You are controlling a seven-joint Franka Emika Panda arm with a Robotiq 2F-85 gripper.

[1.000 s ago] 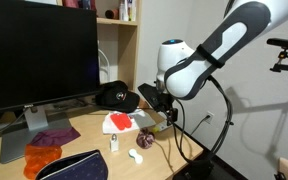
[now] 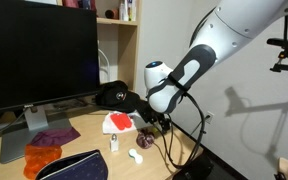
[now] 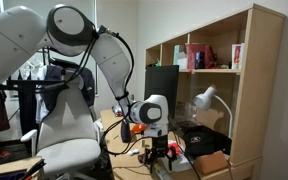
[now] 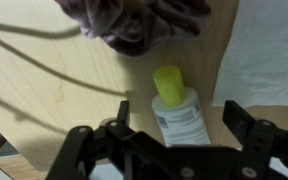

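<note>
In the wrist view, a white marker-like bottle with a yellow cap (image 4: 168,80) lies on the wooden desk. My gripper is open, with one finger on either side of the bottle's white body (image 4: 183,122) and a gap left to each. A dark purple crumpled cloth (image 4: 144,22) lies just beyond the cap. In the first exterior view the gripper's tips are low over the right end of the desk, largely hidden behind the arm (image 2: 162,88) and cables.
A pale cloth or sheet (image 4: 262,55) lies right of the bottle. Across the desk are an orange cloth (image 2: 42,160), a dark blue pouch (image 2: 76,168), a white spoon-like item (image 2: 135,155) and a monitor (image 2: 39,60). A shelf (image 2: 128,45) stands behind.
The arm has come down and to the left, bringing the gripper low over the desk. The items on the desk look unmoved.
</note>
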